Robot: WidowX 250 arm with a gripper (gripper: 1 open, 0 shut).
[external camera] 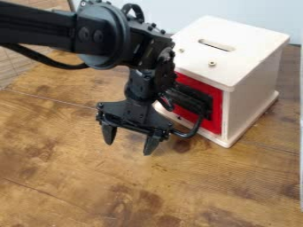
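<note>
My black gripper (pixel 129 138) hangs open over the wooden floor, just in front of and left of a pale wooden box (pixel 246 93), with nothing visible between its fingers. The box has a slotted top and a red front panel (pixel 217 126) with a dark opening and a black handle, partly hidden behind my wrist.
Bare wooden floor (pixel 142 195) fills the foreground and left. A light wall (pixel 270 22) stands behind the box, and wood panelling (pixel 14 62) shows at the upper left behind the arm.
</note>
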